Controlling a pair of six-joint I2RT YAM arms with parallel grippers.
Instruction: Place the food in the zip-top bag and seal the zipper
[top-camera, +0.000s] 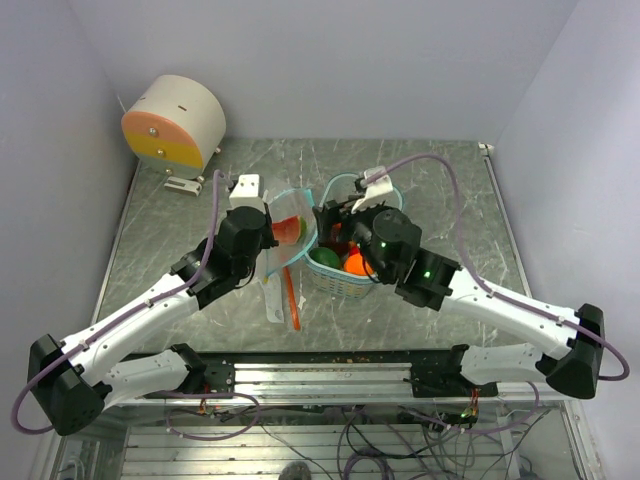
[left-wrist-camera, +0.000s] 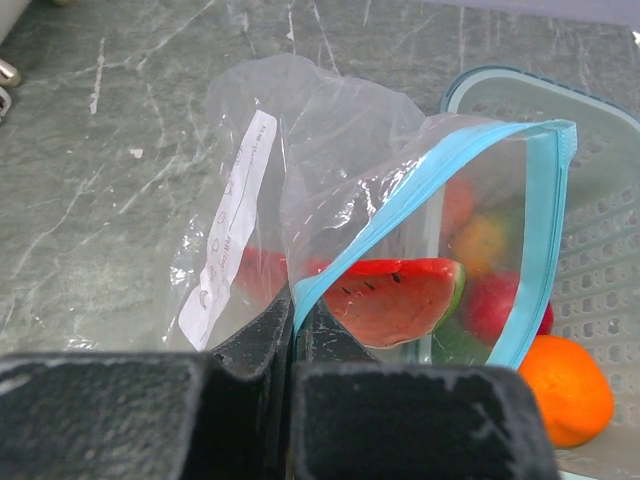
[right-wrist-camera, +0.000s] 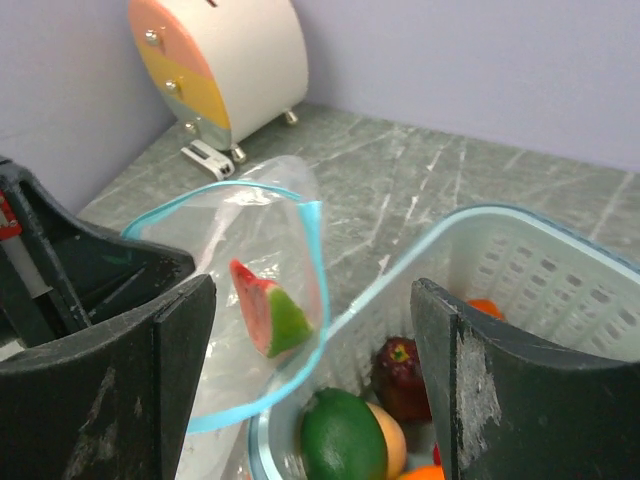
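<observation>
A clear bag with a blue zip edge (left-wrist-camera: 420, 184) has its mouth spread wide in the left wrist view. My left gripper is shut on that blue edge. Inside the bag lies a watermelon slice (left-wrist-camera: 395, 300), red with a green rind, also seen from above. Over the basket (top-camera: 340, 284), my right gripper stands open, with nothing held between its fingers; the slice (right-wrist-camera: 272, 312) shows beyond it, within the bag.
The basket holds an orange (left-wrist-camera: 566, 390), a green avocado-like piece (right-wrist-camera: 342, 436), a dark red fruit (right-wrist-camera: 402, 378) and more. Its rim stands close beside the bag. A round bread box (top-camera: 172, 125) sits at the back left. The right side of the counter is clear.
</observation>
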